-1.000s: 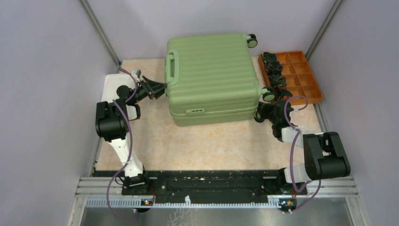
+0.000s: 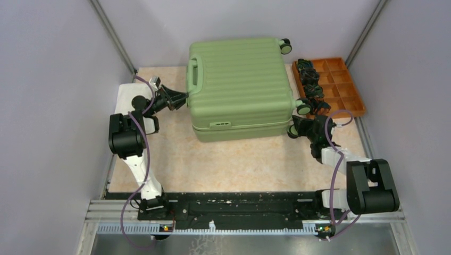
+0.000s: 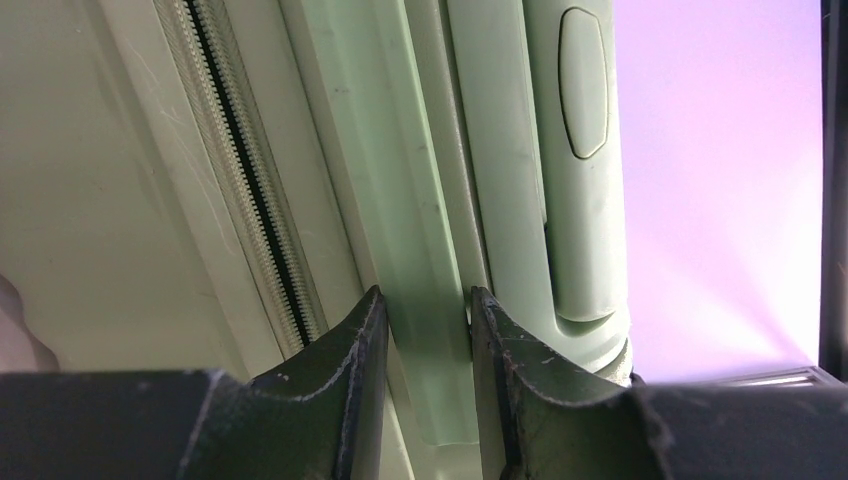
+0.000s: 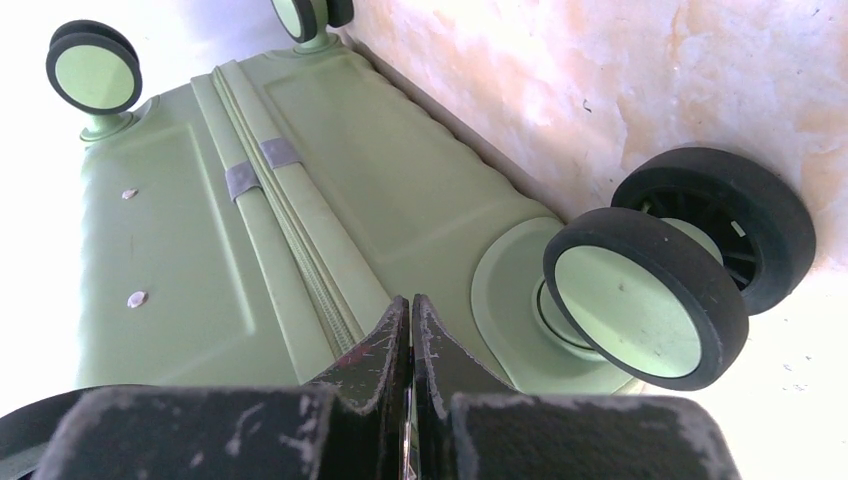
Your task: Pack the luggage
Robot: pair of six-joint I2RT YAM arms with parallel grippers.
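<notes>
A large green hard-shell suitcase (image 2: 239,79) lies on its side, filling the back middle of the table. At its left end my left gripper (image 2: 183,96) reaches in; in the left wrist view its fingertips (image 3: 360,330) are apart, against a pale green strip (image 3: 405,250) beside the zipper. Whether that strip is firmly held I cannot tell. My right gripper (image 2: 295,123) is at the right end beside a lower wheel; in the right wrist view its tips (image 4: 410,312) are shut with nothing between, below the wheels (image 4: 625,300) and facing the zipped side.
An orange compartment tray (image 2: 340,85) with dark bundled items in its left row stands at the back right. A white item (image 2: 127,98) lies at the left edge. The front middle of the table (image 2: 239,164) is clear.
My right arm has shifted slightly toward the front right, its forearm most. The suitcase and left arm look almost unchanged.
</notes>
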